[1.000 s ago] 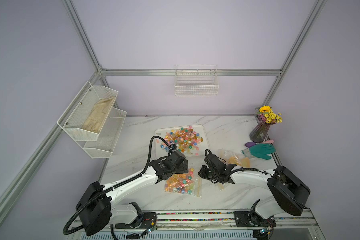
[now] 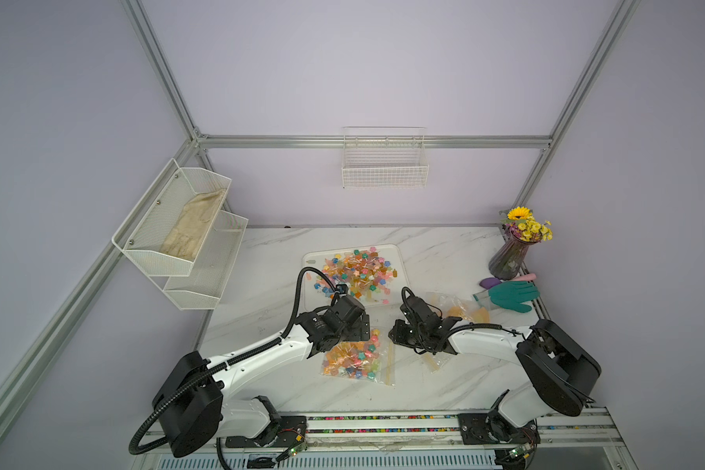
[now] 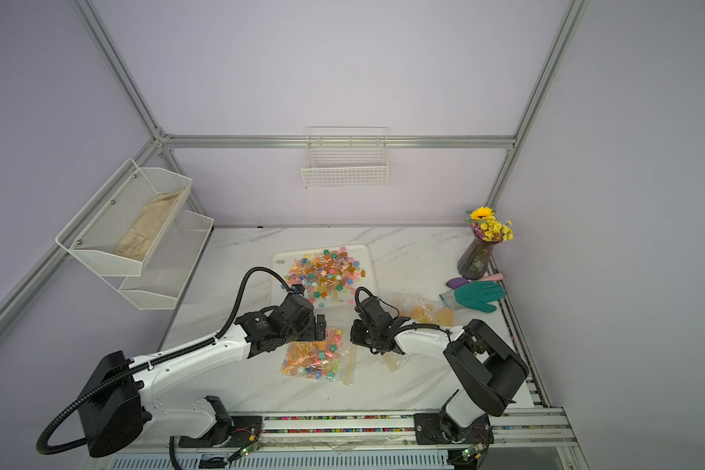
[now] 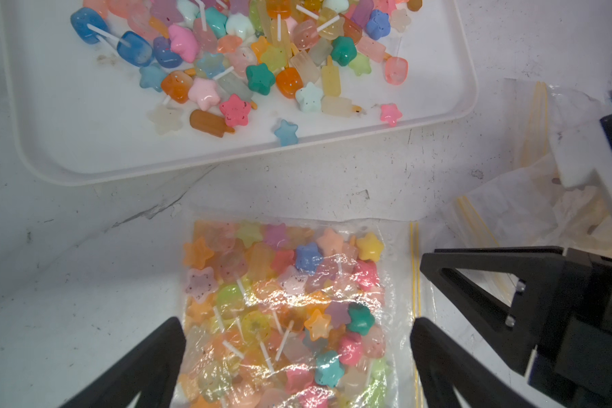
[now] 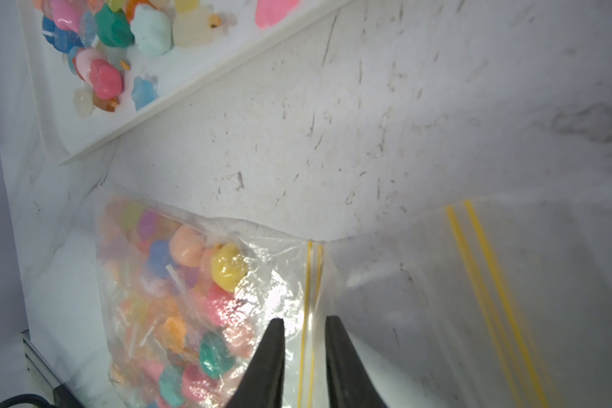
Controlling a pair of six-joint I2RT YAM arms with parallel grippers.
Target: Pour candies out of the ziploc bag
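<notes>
A clear ziploc bag (image 4: 285,319) full of colourful candies lies flat on the table, its yellow-striped seal (image 5: 308,306) along the right side. My left gripper hangs above this bag with its fingers (image 4: 132,367) wide open and nothing between them. At the seal edge, my right gripper stands partly open, the two fingers a small gap apart with the seal line seen between them. Whether they touch the plastic cannot be told. Beyond the bag is a white tray (image 4: 95,153) with many loose candies.
Emptier ziploc bags (image 4: 516,197) lie to the right, partly under my right arm. A flower vase (image 2: 510,257) and a teal glove (image 2: 514,296) stand and lie at the far right. Bare table (image 2: 266,274) shows left of the tray.
My right arm has shifted slightly upward and to the left in the view. The left arm has barely moved, and the candy bag lies in the same place.
</notes>
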